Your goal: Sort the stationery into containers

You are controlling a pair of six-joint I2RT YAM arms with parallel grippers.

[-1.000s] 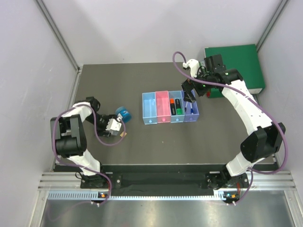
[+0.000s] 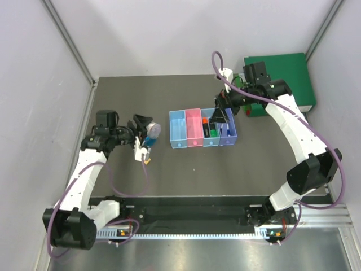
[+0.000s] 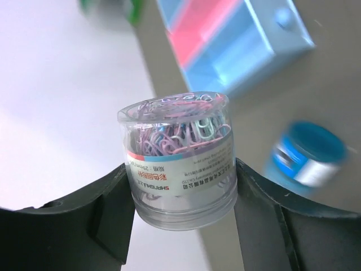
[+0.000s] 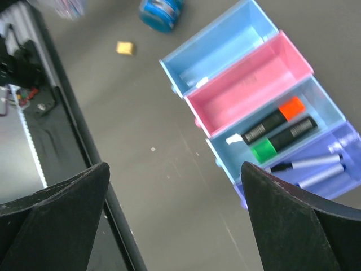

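My left gripper is shut on a clear cylindrical container of coloured paper clips (image 3: 179, 158), lifted above the table left of the organizer. A blue-lidded jar (image 3: 306, 152) lies on its side below it. The organizer has a light-blue bin (image 2: 177, 129) that looks empty, a pink bin (image 2: 194, 130) also empty, a bin with an orange-capped marker (image 4: 265, 125) and a green-capped marker (image 4: 287, 135), and a purple bin (image 4: 347, 149) with pens. My right gripper stands open above the organizer's right end, nothing between its fingers.
A small yellow piece (image 4: 125, 48) lies near the blue jar. A green box (image 2: 287, 73) sits at the back right behind the right arm. The table's front is clear.
My left gripper has risen from the table beside the blue jar and moved slightly right, carrying the clip container up. The right arm has shifted very slightly.
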